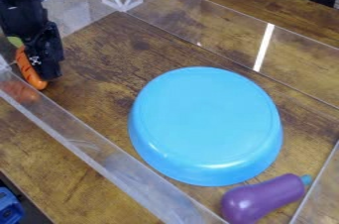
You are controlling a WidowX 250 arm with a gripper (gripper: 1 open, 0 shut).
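Observation:
The black gripper (34, 55) is at the far left of the camera view, low inside the clear-walled enclosure. An orange carrot (31, 79) with a green top lies against the left wall, partly hidden behind the gripper. I cannot tell whether the fingers are open or shut, or touching the carrot.
A large upturned light-blue bowl (205, 124) fills the right middle. A purple eggplant (259, 198) lies at the bottom right. Clear walls (113, 154) border the wooden floor. The back middle is free. A blue object (8, 208) sits outside at bottom left.

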